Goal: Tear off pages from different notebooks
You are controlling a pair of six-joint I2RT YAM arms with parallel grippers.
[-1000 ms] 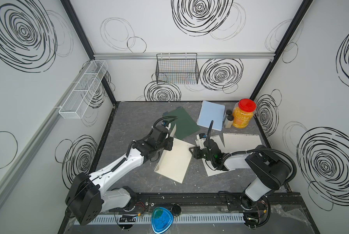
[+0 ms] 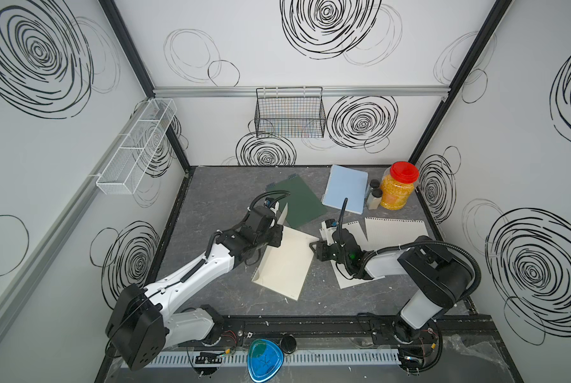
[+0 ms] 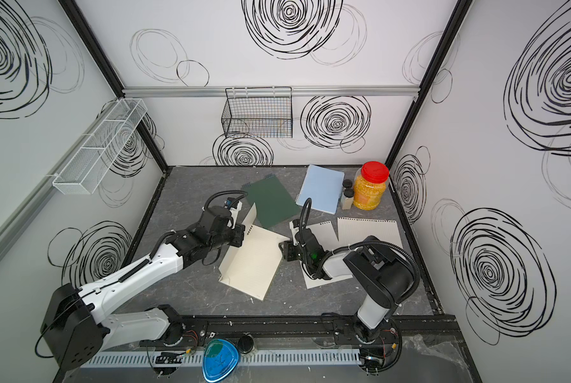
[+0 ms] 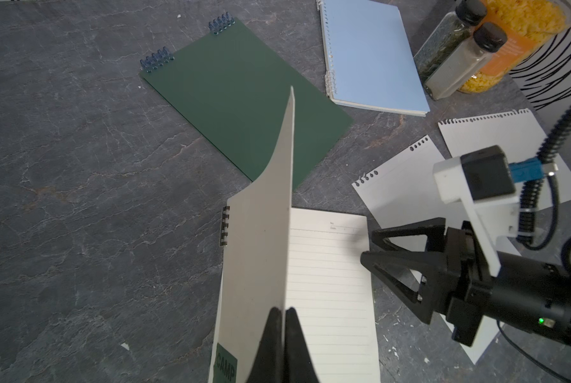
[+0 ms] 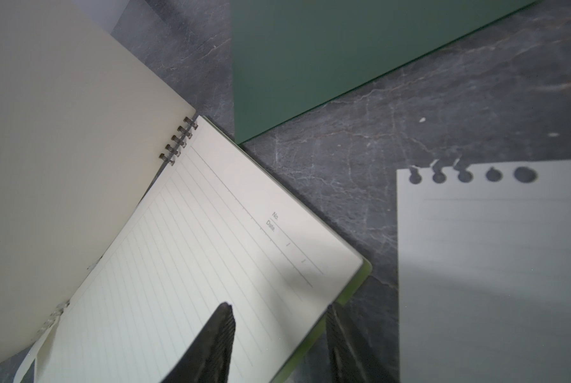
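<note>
An open spiral notebook (image 4: 330,287) with lined pages lies mid-table, its raised cover (image 4: 256,255) standing nearly upright. My left gripper is shut on that cover's edge, which runs between its fingertips. In the right wrist view, my right gripper is part open, one finger over the lined pages (image 5: 234,255) and the other just past the notebook's outer edge. No page shows clearly pinched between its fingers. Two torn pages lie at the right: one sheet (image 5: 489,255) partly under the right arm, another (image 2: 397,231) behind it.
A closed green notebook (image 2: 301,201) and a blue notebook (image 2: 346,186) lie at the back. Two spice jars (image 2: 374,198) and a red-lidded jar (image 2: 398,186) stand back right. The table's left side is free.
The right arm has shifted very slightly, its gripper staying at the notebook's right edge. The left arm and the raised cover look the same.
</note>
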